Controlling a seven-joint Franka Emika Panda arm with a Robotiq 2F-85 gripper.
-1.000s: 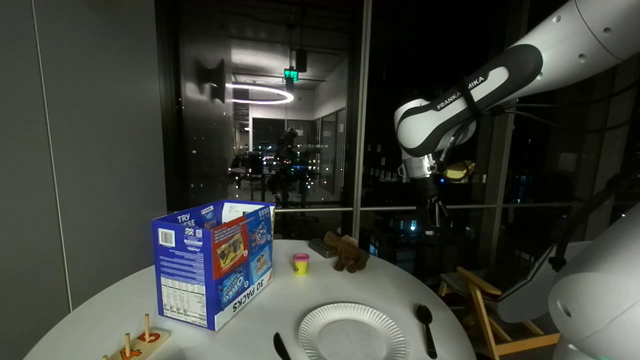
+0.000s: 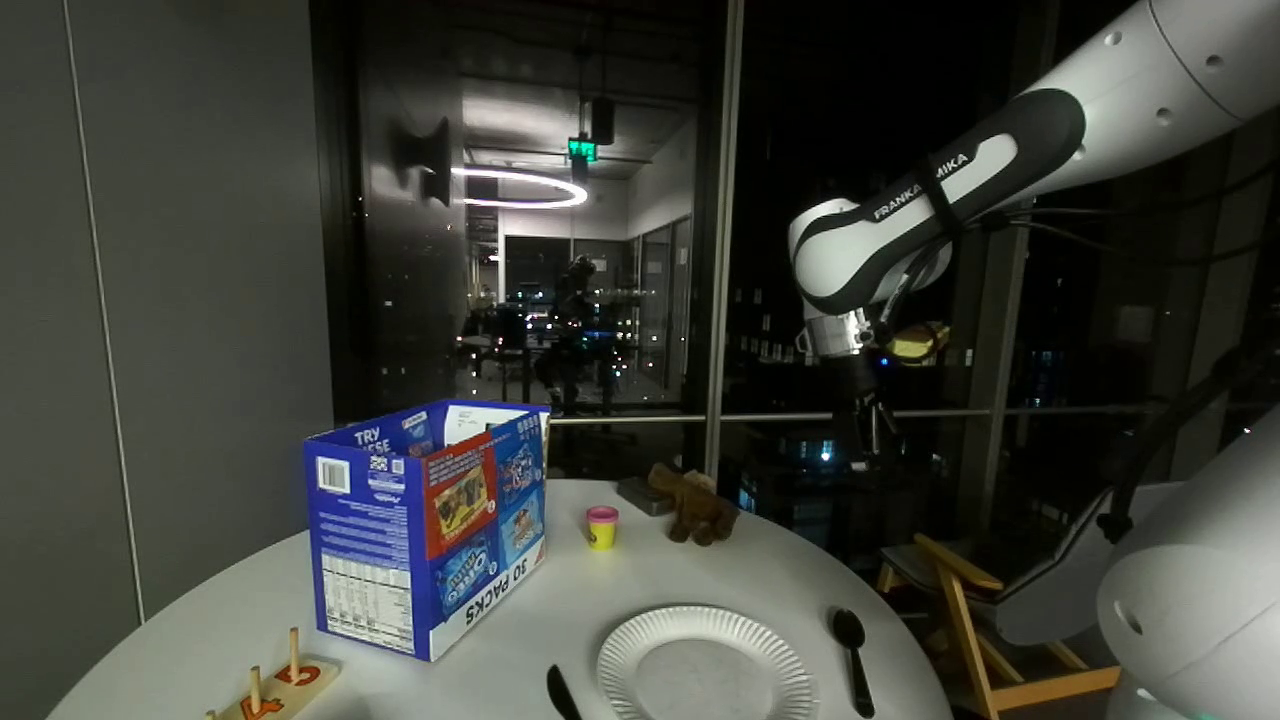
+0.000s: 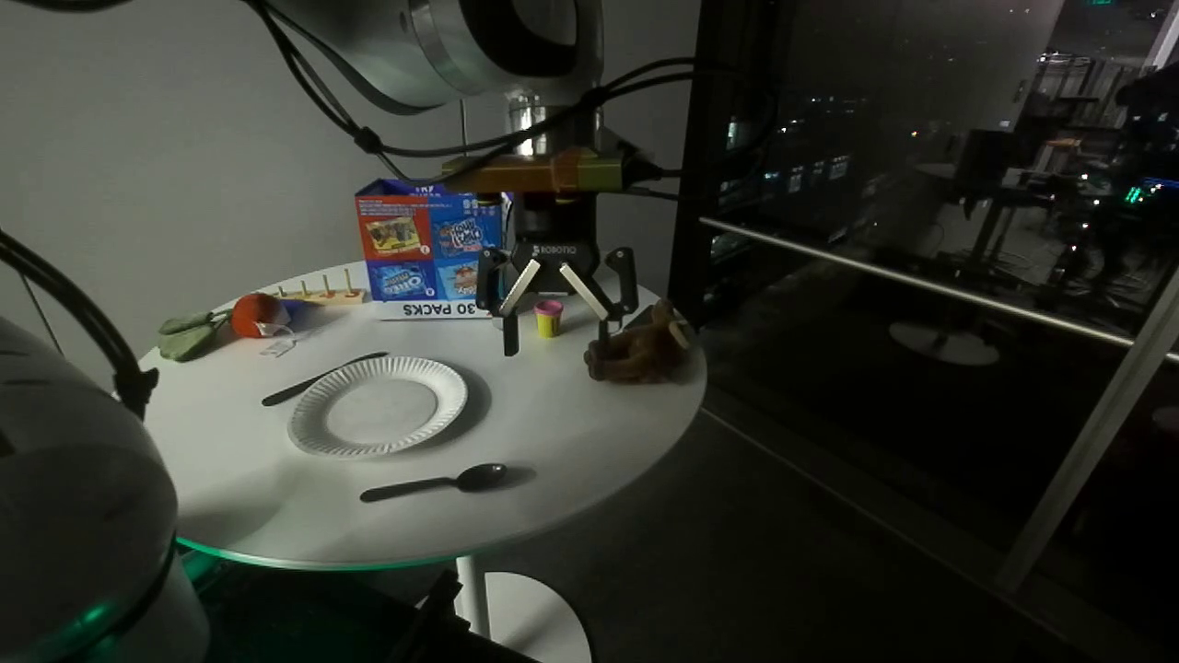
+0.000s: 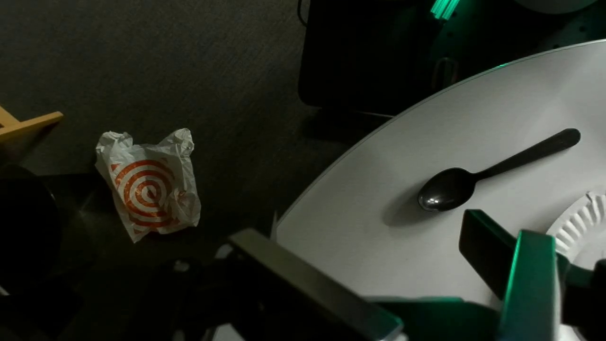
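Observation:
My gripper hangs in the air above the table with its fingers spread wide and nothing between them. In the wrist view, one finger shows over the table and the other lies lower left of it. A black spoon rests on the table near its edge, its bowl casting a shadow. Beside the spoon is a white paper plate, empty, with a black knife on its other side. A yellow tub with a pink lid and a brown plush toy sit toward the window side.
A tall blue snack box, open at the top, is the largest obstacle on the table. A pegged number board, a red round object and a green item lie near it. A plastic bag is on the floor.

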